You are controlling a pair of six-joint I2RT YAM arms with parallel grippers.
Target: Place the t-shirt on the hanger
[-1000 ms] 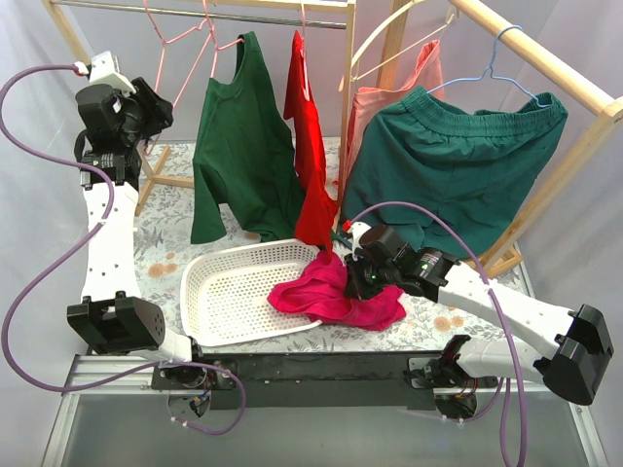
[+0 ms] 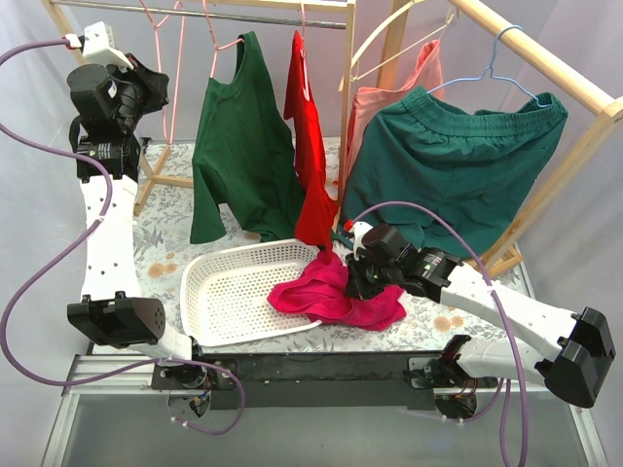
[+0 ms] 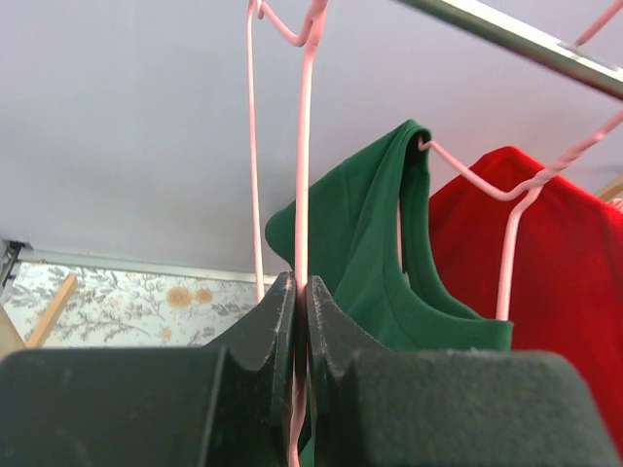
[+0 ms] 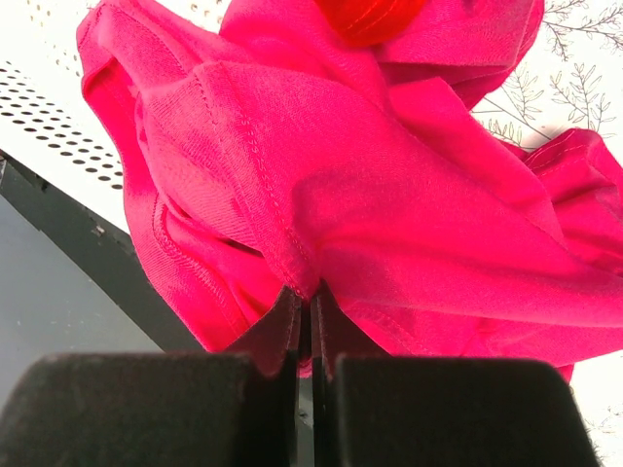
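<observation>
A bright pink T-shirt (image 2: 326, 292) lies crumpled on the table, partly over the basket's right rim. In the right wrist view a fold of this pink cloth (image 4: 350, 195) runs down to my right gripper, which is shut on it. My left gripper is shut on a pink wire hanger (image 3: 304, 126) at the left of the rack. No cloth hangs from that hanger. Its hook and upper part reach up to the metal rail (image 3: 526, 39).
The white perforated basket (image 2: 200, 297) stands empty between the arms. A green shirt (image 2: 248, 146) and a red garment (image 2: 311, 185) hang just right of the held hanger. Teal shorts (image 2: 448, 146) hang on a blue hanger (image 2: 492, 70) at the right.
My left gripper has shifted a little to the left, and the held hanger has swung and turned with it. The right arm and pink T-shirt look unmoved.
</observation>
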